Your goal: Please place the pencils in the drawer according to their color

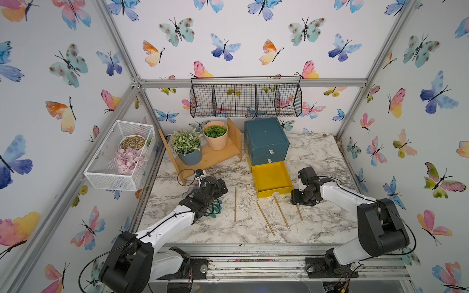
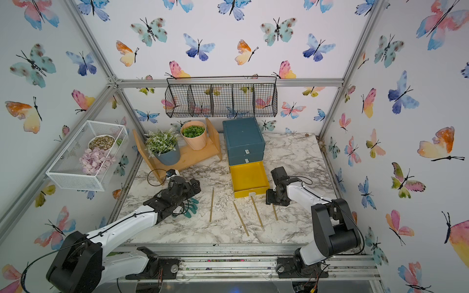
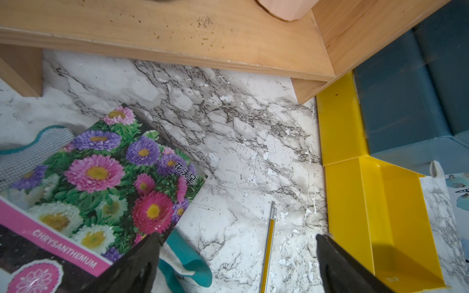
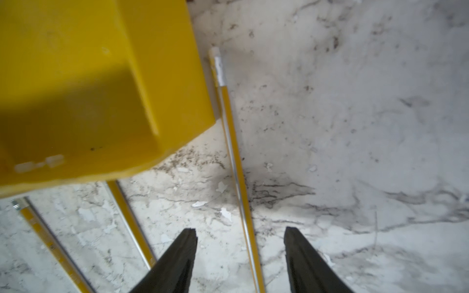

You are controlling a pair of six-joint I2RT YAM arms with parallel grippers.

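Observation:
A blue drawer unit (image 1: 266, 134) stands at the back centre, with an open yellow drawer (image 1: 271, 175) in front. Several yellow pencils lie on the marble table: one (image 1: 235, 205) left of the drawer, others (image 1: 266, 219) in front of it. In the right wrist view a pencil (image 4: 237, 171) runs beside the drawer's corner, between and beyond the fingertips of my open right gripper, which hovers over it holding nothing. My left gripper is open and empty above the left side of the table, near a lone pencil (image 3: 268, 244).
A wooden shelf (image 1: 210, 161) with two potted plants stands at back left. A flower-printed packet (image 3: 122, 195) and a teal glove (image 3: 190, 263) lie under the left arm. A white mesh basket (image 1: 100, 180) hangs on the left wall, a black wire rack on the back wall. The table's right side is clear.

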